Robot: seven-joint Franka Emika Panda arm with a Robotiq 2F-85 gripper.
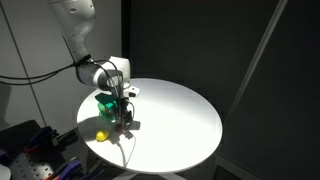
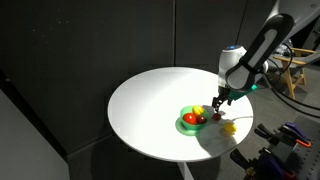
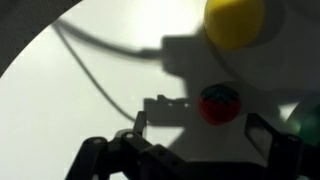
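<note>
A small red fruit with a dark leafy top (image 3: 219, 103) lies on the white table, looking like a strawberry or tomato. My gripper is open above it, one finger on either side in the wrist view and nothing held. The fruit sits nearer the right finger (image 3: 262, 132). From the second exterior view, the red fruit (image 2: 217, 116) shows just below the gripper (image 2: 219, 103). A yellow fruit (image 3: 235, 22) rests a short way off, also seen as a yellow patch (image 1: 102, 135) in the first exterior view.
Close by stands a green bowl (image 2: 183, 125) holding red and yellow pieces; part of the bowl (image 3: 310, 122) enters the wrist view at right. Most of the white oval table (image 2: 140, 110) is bare. Dark floor surrounds it.
</note>
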